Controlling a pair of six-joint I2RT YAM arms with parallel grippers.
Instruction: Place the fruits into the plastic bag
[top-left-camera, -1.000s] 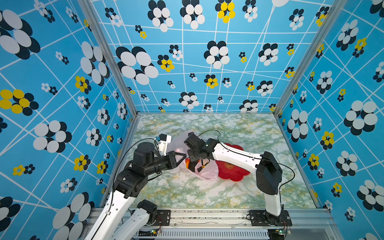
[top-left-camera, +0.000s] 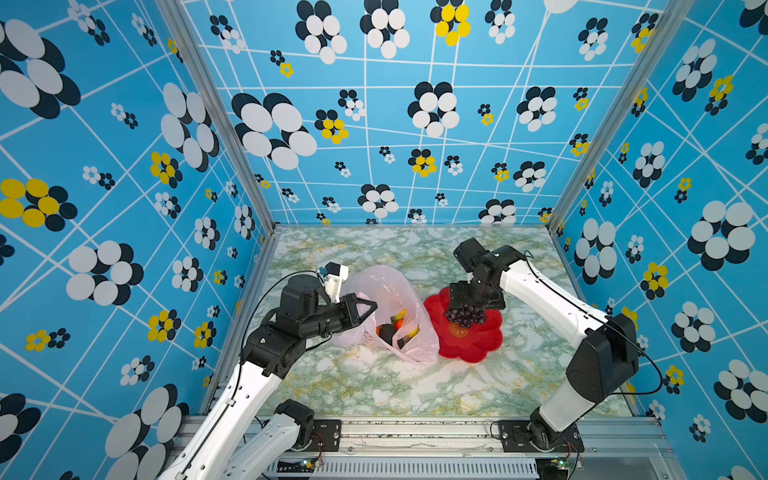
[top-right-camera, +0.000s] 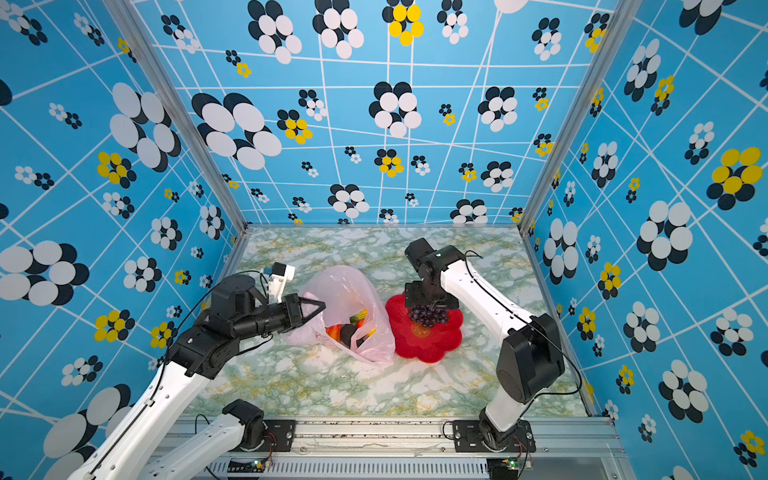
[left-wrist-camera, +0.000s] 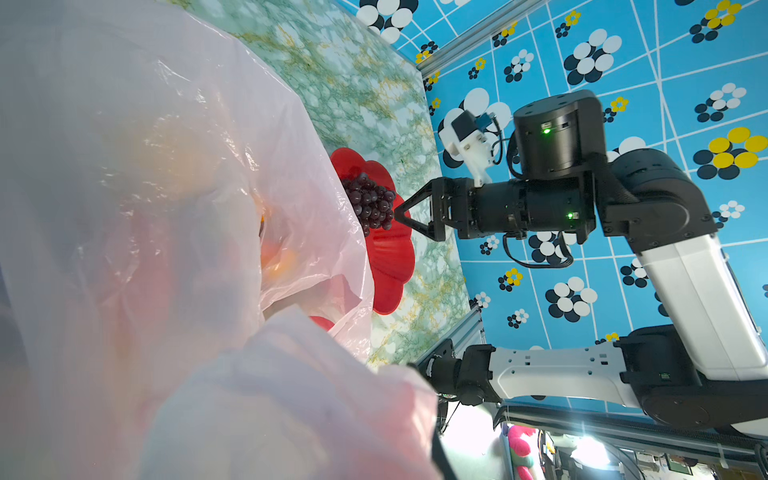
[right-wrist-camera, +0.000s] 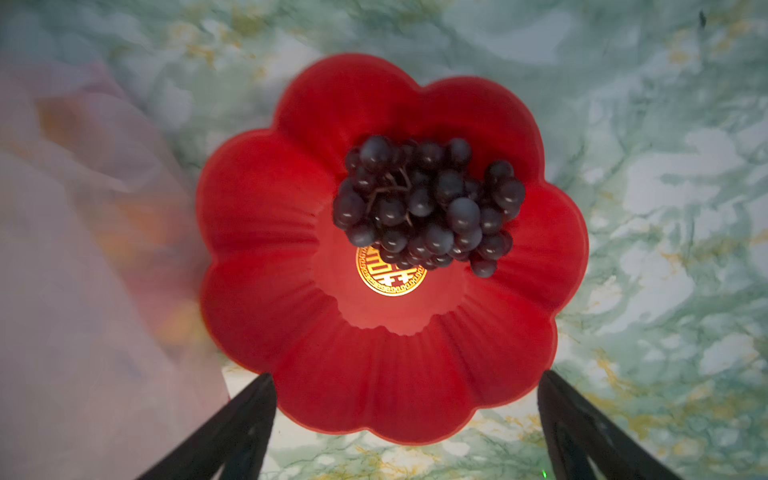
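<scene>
A bunch of dark grapes (right-wrist-camera: 424, 200) lies toward one side of the red flower-shaped plate (right-wrist-camera: 272, 320). Above the plate, my right gripper is open, its two fingers wide apart with nothing between them. The pinkish plastic bag (top-left-camera: 384, 288) stands left of the plate, with red, orange, yellow and dark fruits (top-left-camera: 402, 322) inside its mouth. At the bag's left edge is my left gripper (top-left-camera: 373, 307), shut; in the left wrist view thin bag film (left-wrist-camera: 304, 392) covers its fingertips, and how much of it is pinched is hidden.
Marbled table (top-left-camera: 512, 384) lies clear in front of the bag and plate, and behind them as well. The bag's right side comes close to the plate's left rim. Patterned walls enclose the back and both sides.
My right arm has swung from over the bag's mouth to the right, and its gripper is now above the grapes. The left gripper has shifted slightly toward the back and right beside the bag.
</scene>
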